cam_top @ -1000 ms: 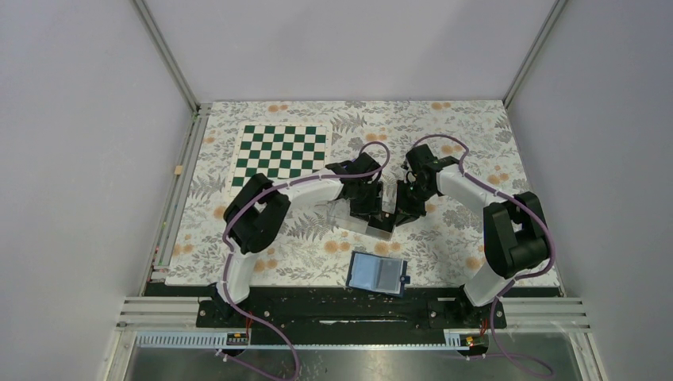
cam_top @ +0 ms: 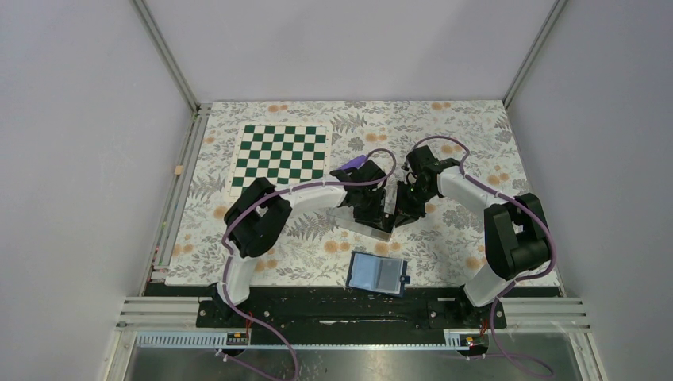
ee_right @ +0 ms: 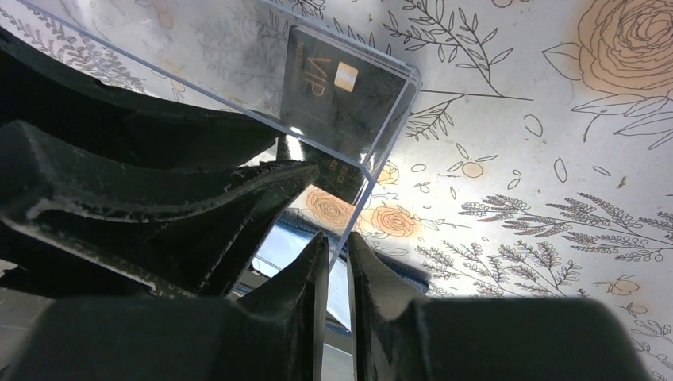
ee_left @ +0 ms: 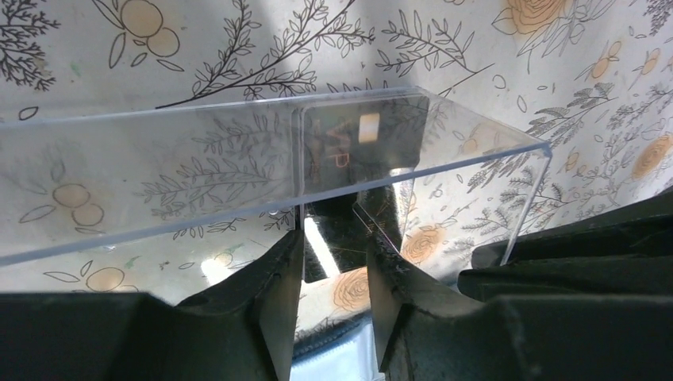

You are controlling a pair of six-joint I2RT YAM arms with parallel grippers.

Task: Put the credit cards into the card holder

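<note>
The clear card holder point(ee_left: 159, 159) lies on the floral table between both grippers. Black cards stand or lie in its end compartment, one printed VIP point(ee_right: 321, 87), another dark card point(ee_left: 333, 242) beneath it. My left gripper is over the holder's near side at that dark card, fingers apart, with their tips close to it; whether they touch is unclear. My right gripper is at the holder's end wall, fingertips slightly apart on either side of its clear edge; contact is hard to tell. In the top view both grippers point(cam_top: 401, 206) crowd over the holder.
A checkered board point(cam_top: 278, 151) lies at back left, with a purple object point(cam_top: 351, 163) beside it, partly hidden. A blue-grey tray-like object point(cam_top: 365, 272) sits at the front edge. The table's right and back areas are mostly clear.
My left gripper has moved slightly toward the front of the table over the holder. My right arm has shifted very little, also slightly frontward.
</note>
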